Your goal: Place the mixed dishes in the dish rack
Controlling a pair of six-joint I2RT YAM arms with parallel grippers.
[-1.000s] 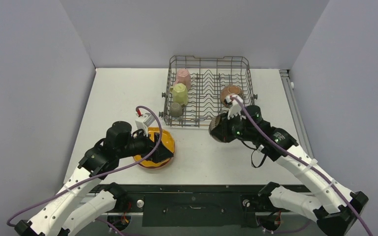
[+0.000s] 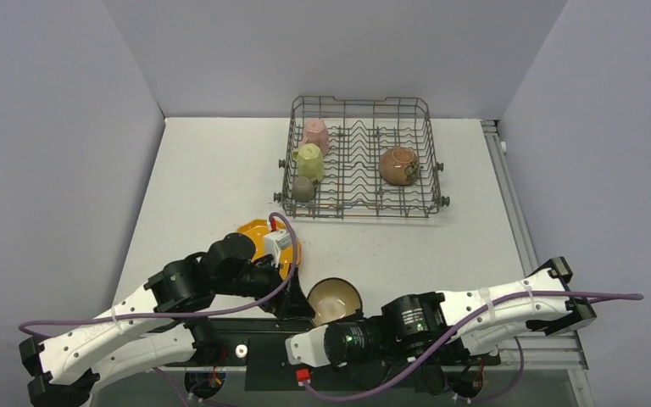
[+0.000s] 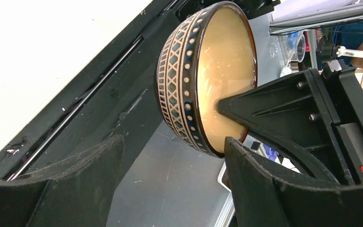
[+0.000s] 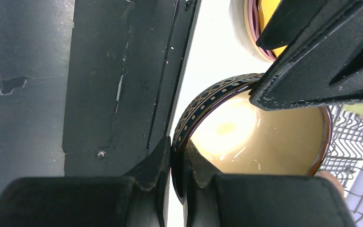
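Note:
Near the table's front edge a patterned bowl (image 2: 334, 298) with a cream inside is held up, its rim pinched by my right gripper, which is shut on it. In the left wrist view the bowl (image 3: 182, 80) is tipped on its side, and one right finger (image 3: 246, 106) lies inside it. My left gripper is open close beside the bowl. A left finger also reaches over the bowl (image 4: 283, 137) in the right wrist view. The dish rack (image 2: 360, 199) stands at the back.
In the rack are a pink cup (image 2: 315, 134), a green cup (image 2: 309, 161), a small grey cup (image 2: 303, 189) and a brown bowl (image 2: 399, 167). Yellow dishes (image 2: 253, 229) lie partly under the left arm. The middle of the table's right half is clear.
My right arm has swung from in front of the rack to the table's front edge, bringing the bowl along. The left gripper has moved from above the yellow dishes toward the bowl.

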